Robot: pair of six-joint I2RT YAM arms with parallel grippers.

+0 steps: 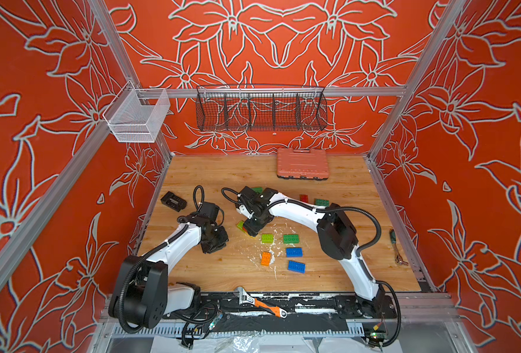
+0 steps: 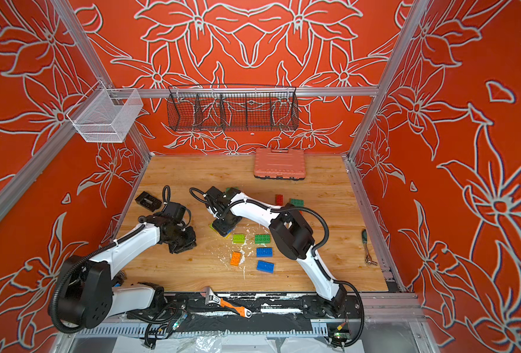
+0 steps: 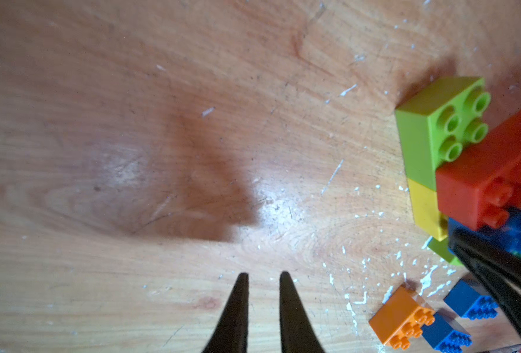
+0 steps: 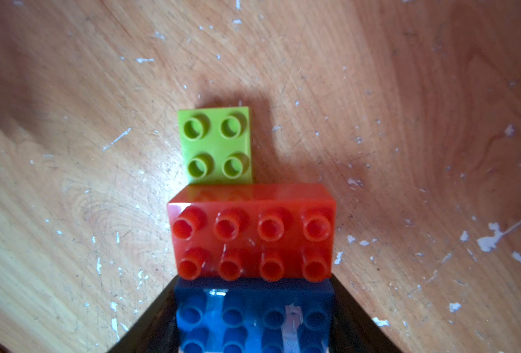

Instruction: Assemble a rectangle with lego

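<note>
In the right wrist view a red brick (image 4: 251, 235) rests on a lime brick (image 4: 216, 141) that sticks out past it. A blue brick (image 4: 254, 317) lies directly beside the red one. My right gripper is open, with its fingers on either side of the blue brick; whether they touch it I cannot tell. The left wrist view shows a yellow brick (image 3: 426, 206) beside the lime one, partly under the red. Away to the left of these bricks, my left gripper is part open over bare wood, nothing between its fingers.
Loose on the table in front are lime (image 1: 267, 238), green (image 1: 291, 239), orange (image 1: 265, 258) and two blue bricks (image 1: 294, 251). Farther back lie a red brick (image 1: 303, 198) and a dark green one (image 1: 321, 202). An orange case (image 1: 302, 163) stands at the back.
</note>
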